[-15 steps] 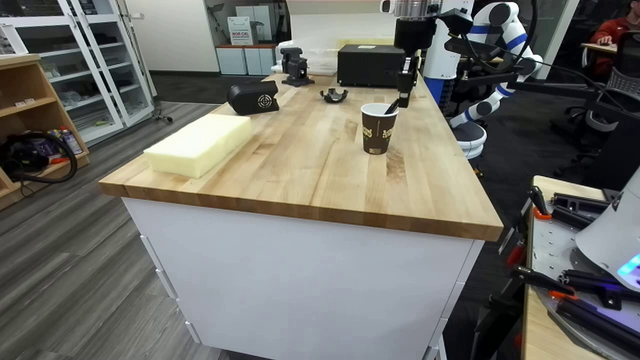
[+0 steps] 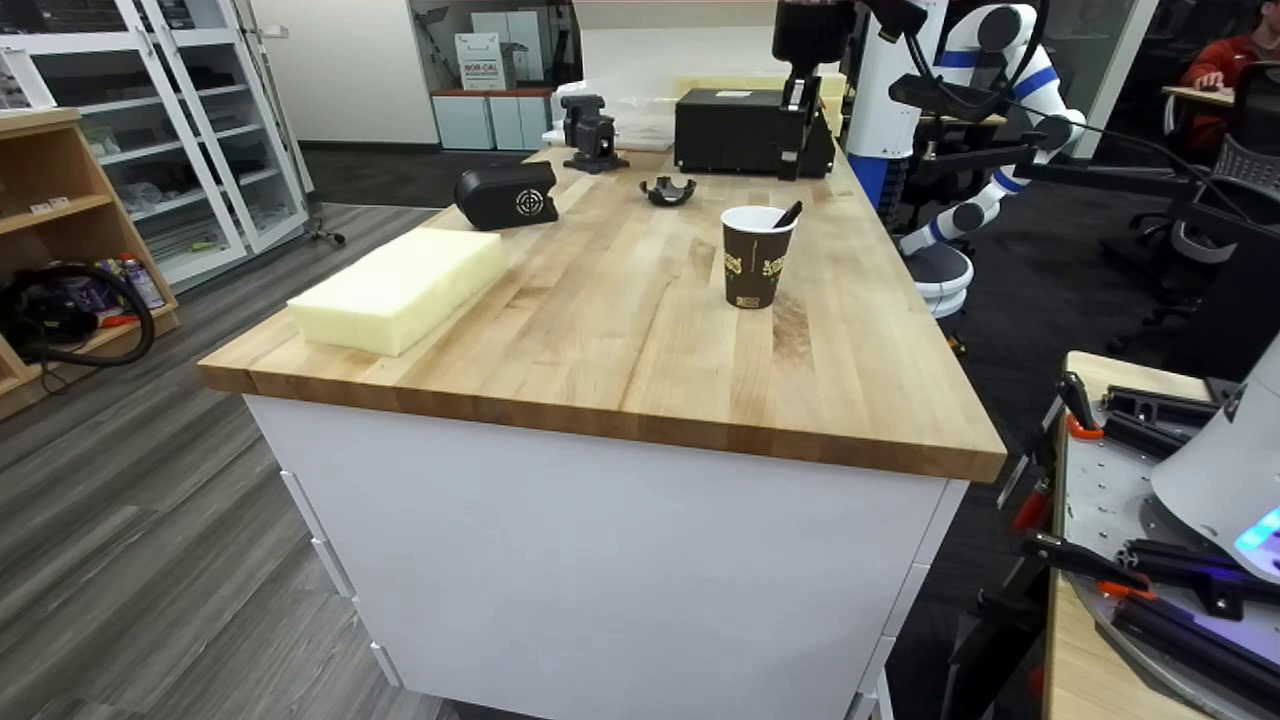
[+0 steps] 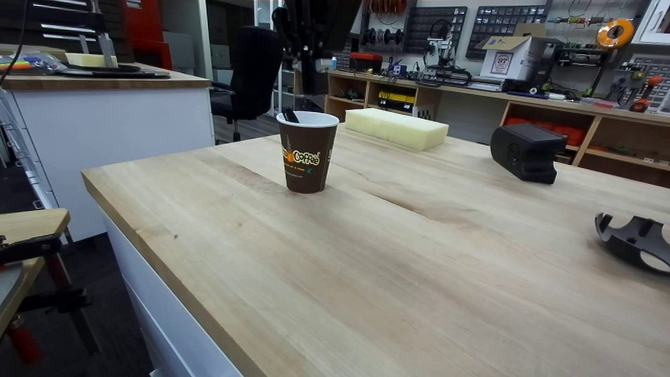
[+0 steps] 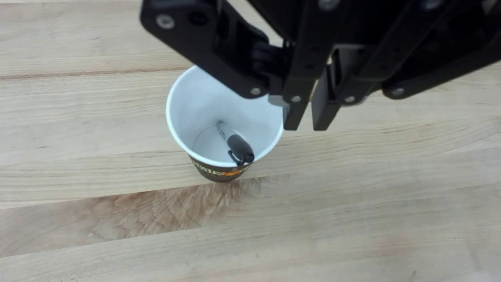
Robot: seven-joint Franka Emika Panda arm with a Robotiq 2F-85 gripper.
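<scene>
A brown paper coffee cup (image 2: 756,270) with a white inside stands upright on the wooden table. Inside it a marker (image 4: 239,148) with a black cap leans against the wall, its cap end at the rim. Above the cup, in exterior view 2, hangs my gripper (image 3: 309,91). In the wrist view the gripper has its fingers part open with a narrow, empty gap, and its tips appear beside the cup's rim. From exterior view 1 the gripper (image 2: 789,178) is higher than the rim, clear of the cup.
A pale yellow foam block (image 2: 402,288) lies at the table's left edge. Farther back are a black speaker-like object (image 2: 506,196), a curved black part (image 2: 667,191), a black stand (image 2: 590,132) and a black box (image 2: 744,130). The table's near half is mostly bare.
In exterior view 1 my gripper has risen and shifted slightly left, from near the marker's end to above the cup. The cup and marker look unmoved.
</scene>
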